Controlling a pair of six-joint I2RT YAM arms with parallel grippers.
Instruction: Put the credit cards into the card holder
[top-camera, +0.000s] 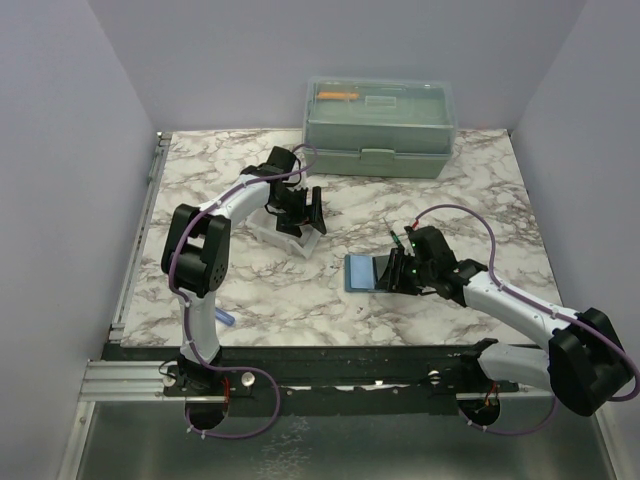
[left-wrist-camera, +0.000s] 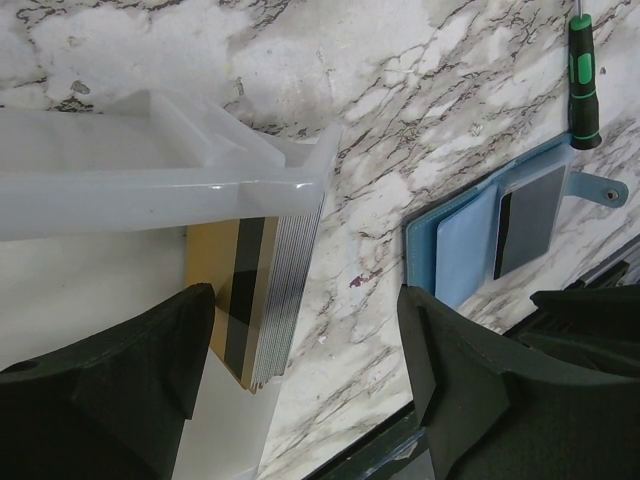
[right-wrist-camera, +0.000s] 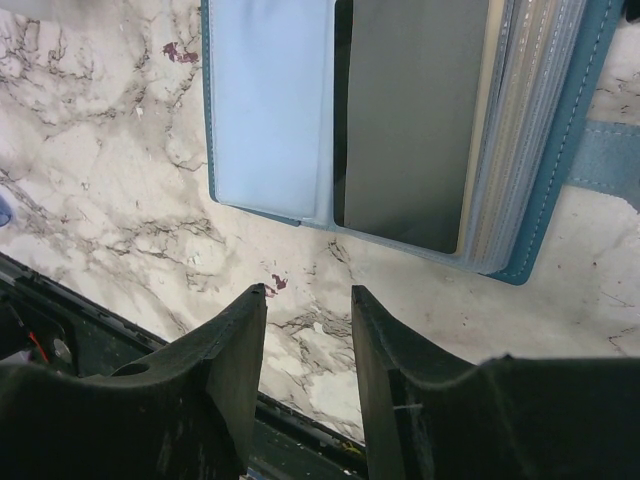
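Observation:
In the left wrist view a stack of cards (left-wrist-camera: 245, 290), tan with a dark stripe, stands on edge at the end of a white tray (left-wrist-camera: 150, 205). My left gripper is open, its fingers on either side of the stack and not touching it on the right. The blue card holder (right-wrist-camera: 285, 213) lies spread flat on the table, with a pale blue left side and a dark pocket (right-wrist-camera: 408, 125) on the right. Close to its near edge is my right gripper, fingers parted, nothing between the fingers.
A green-and-black screwdriver (left-wrist-camera: 583, 85) lies at the holder's far edge. At the back stands a translucent green box (top-camera: 380, 125). A blue object (top-camera: 224, 316) rests at the front left. Bare marble separates tray and holder.

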